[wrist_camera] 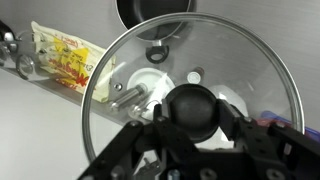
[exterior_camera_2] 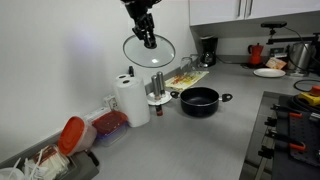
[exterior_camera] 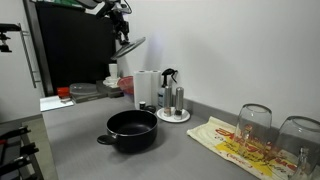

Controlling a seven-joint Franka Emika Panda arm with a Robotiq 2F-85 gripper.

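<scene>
A round glass lid (wrist_camera: 215,45) fills much of the wrist view, and my gripper is shut on its black knob (wrist_camera: 192,112). In the first exterior view the lid (exterior_camera: 131,47) hangs tilted, high above the back of the counter, with my gripper (exterior_camera: 123,40) over it. The second exterior view shows the lid (exterior_camera_2: 135,50) in the air above the counter, to the left of the pot. An uncovered black pot (exterior_camera: 130,130) stands on the grey counter, its handle toward the left. Nothing touches the lid from below.
A paper towel roll (exterior_camera_2: 132,102), a spray bottle (exterior_camera: 169,85) and a plate with shakers (exterior_camera: 174,115) stand along the wall. Upturned glasses (exterior_camera: 253,128) rest on a yellow-printed cloth (exterior_camera: 230,140). Red containers (exterior_camera_2: 75,135) sit near the lid's side. Counter around the pot is clear.
</scene>
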